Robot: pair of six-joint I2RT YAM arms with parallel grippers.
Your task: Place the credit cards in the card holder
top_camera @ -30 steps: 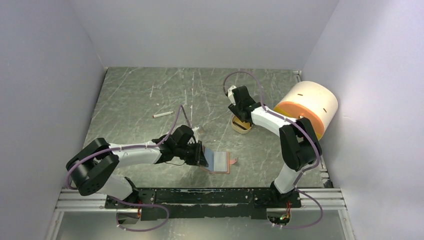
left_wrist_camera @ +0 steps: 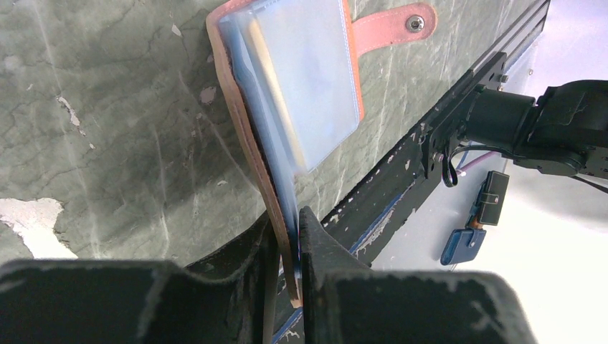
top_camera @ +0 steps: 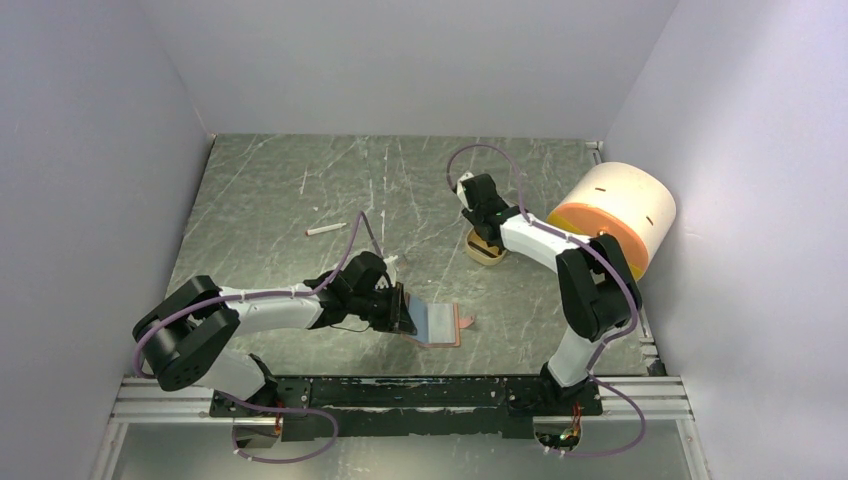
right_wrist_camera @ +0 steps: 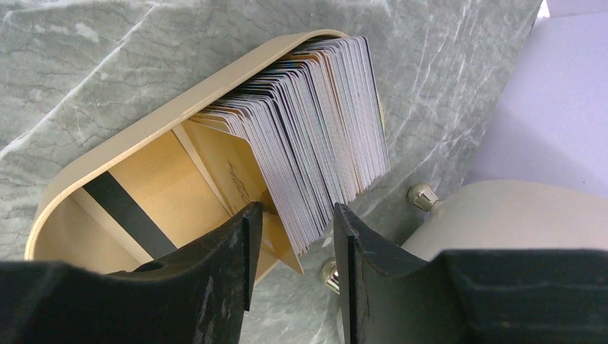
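Observation:
A pink card holder (left_wrist_camera: 319, 64) with clear sleeves lies at the front centre of the table (top_camera: 290, 180); my left gripper is shut on its edge, holding it partly open. My right gripper is over a tan oval box (right_wrist_camera: 129, 136) at centre right. In that box a thick stack of cards (right_wrist_camera: 308, 122) leans to the right, with gold and black card faces showing on the left. The right gripper's fingers are apart at the lower end of the stack, the left finger against a gold card.
A large cream cylinder (top_camera: 610, 200) with an orange band lies at the right wall. A white stick (top_camera: 325, 229) lies left of centre. The back of the table and its left part are mostly clear.
The right gripper has shifted very slightly down in the top view, over the box. The left arm and the card holder are almost unchanged.

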